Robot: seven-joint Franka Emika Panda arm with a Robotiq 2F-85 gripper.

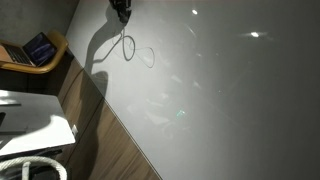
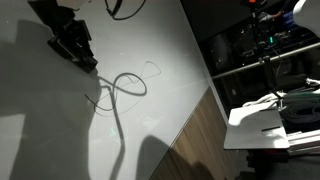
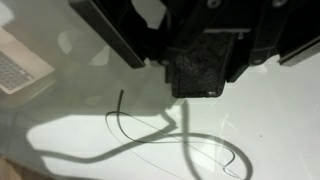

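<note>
In the wrist view my gripper is shut on a dark, rough-looking block (image 3: 203,82), which sits between its fingers. A thin dark cord (image 3: 117,125) lies looped on the pale glossy table below and ahead of it, apart from the block. Wider grey bands beside the cord look like shadows. Exterior view 2 has the gripper (image 2: 88,62) over the table, with the cord (image 2: 154,71) close by. In exterior view 1 the gripper (image 1: 122,14) is small and dark at the top edge, so its hold is hard to make out there.
Most of the table (image 1: 220,100) is bare. Its edge runs along a wooden floor (image 1: 110,135). A laptop (image 1: 40,48) rests on a chair beyond the edge, and a white stand (image 2: 255,128) with cables is at the right in exterior view 2.
</note>
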